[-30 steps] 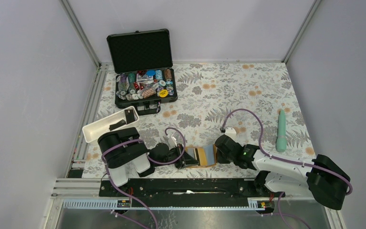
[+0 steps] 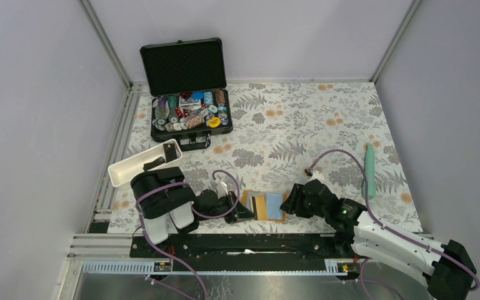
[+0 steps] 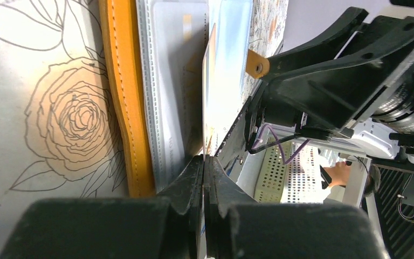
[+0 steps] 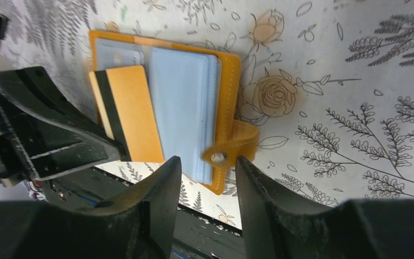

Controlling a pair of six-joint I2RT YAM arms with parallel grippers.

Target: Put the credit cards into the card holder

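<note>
The tan card holder (image 4: 227,97) lies spread on the table, clear sleeves showing. A yellow card with a black stripe stands over the sleeves; in the left wrist view this card (image 3: 206,102) is seen edge-on, its lower end pinched by my left gripper. Beside it is a light blue card or sleeve (image 4: 180,102). My right gripper is part open at the holder's right edge, nothing gripped. The holder's strap (image 4: 242,141), with a metal snap, shows past its fingertips, close to them. How far the yellow card sits inside a sleeve cannot be told.
A white tray (image 2: 125,170) with dark items is at the left, and an open black case (image 2: 162,136) of poker chips stands behind it. A green cylinder (image 2: 369,172) lies far right. The table (image 2: 300,125) behind the holder is clear.
My right arm has shifted right, and its gripper no longer covers the holder's right edge as before; its fingers stand apart. The holder shifted slightly right and looks flatter. My left gripper has barely moved.
</note>
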